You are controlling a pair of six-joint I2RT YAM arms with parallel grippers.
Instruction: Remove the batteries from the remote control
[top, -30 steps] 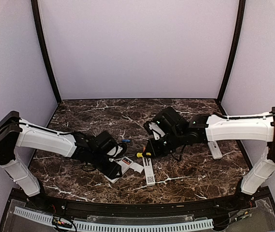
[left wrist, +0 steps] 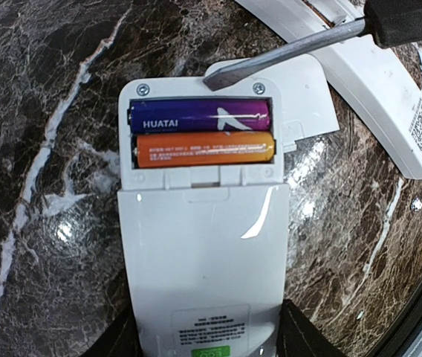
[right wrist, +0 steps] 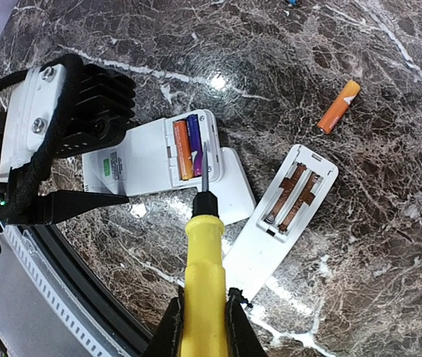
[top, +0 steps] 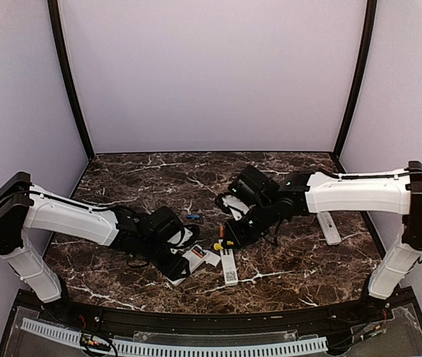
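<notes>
A white remote control (left wrist: 200,253) lies back up with its battery bay uncovered. Two batteries sit side by side in the bay: a purple one (left wrist: 166,117) at the end and an orange one (left wrist: 196,149) beside it. My left gripper is shut on the remote's lower end. My right gripper is shut on the yellow handle of a screwdriver (right wrist: 206,245). In the left wrist view its flat metal tip reaches over the bay's end edge, close to the purple battery; whether it touches I cannot tell.
The white battery cover (right wrist: 232,186) lies beside the remote's end. A second white remote (right wrist: 259,249) has an open, empty bay. A loose orange battery (right wrist: 339,106) and a blue object (top: 192,216) lie behind. Another remote (top: 328,228) rests far right.
The right gripper with the screwdriver has moved slightly left and lower. My left gripper and the remote have shifted a little to the right, nearer the cover.
</notes>
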